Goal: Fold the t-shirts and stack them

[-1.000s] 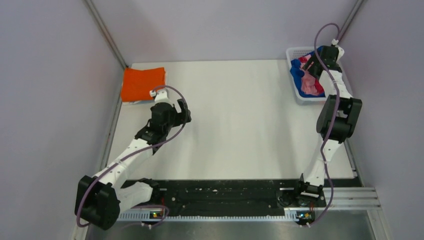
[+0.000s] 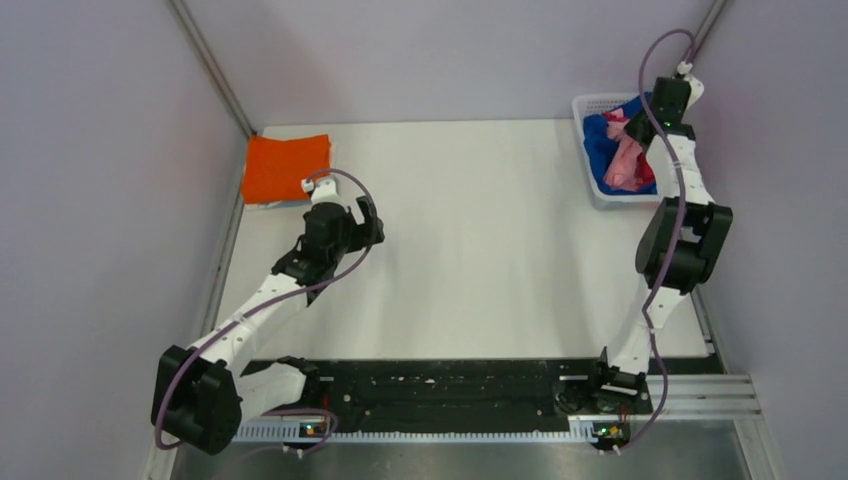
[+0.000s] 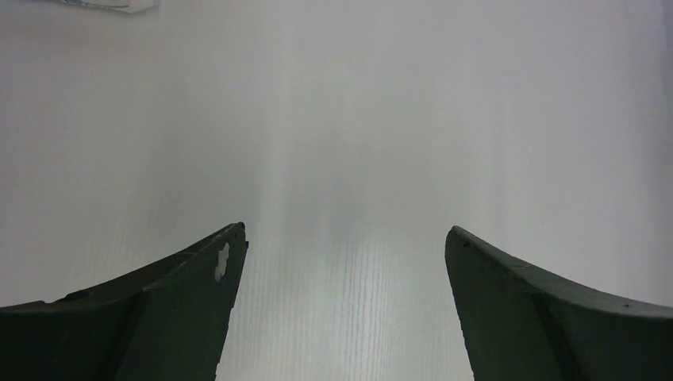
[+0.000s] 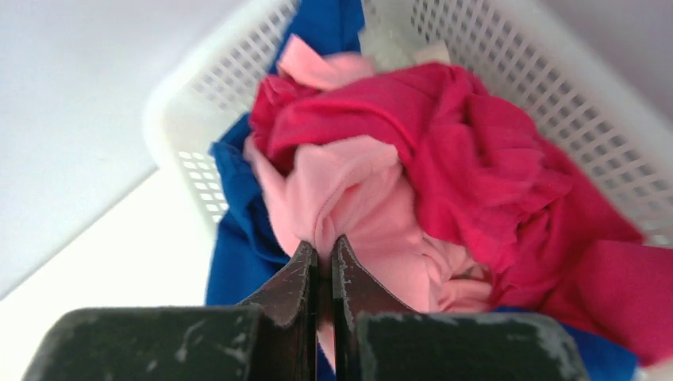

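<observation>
My right gripper is shut on a pinched fold of the light pink t-shirt, which drapes down inside the white basket. Bunched around it lie a crimson t-shirt and blue cloth. In the top view, the right arm reaches over the basket at the far right corner. On the left, my open left gripper has only bare white table between its fingers. A folded orange t-shirt lies flat at the back left of the table, behind the left gripper.
The middle of the white table is clear. Walls close in the back and both sides. Something pale shows under the orange shirt's edge.
The right arm has lifted back and right; the pink shirt rises with it, pinched between its fingers. The left arm has barely moved.
</observation>
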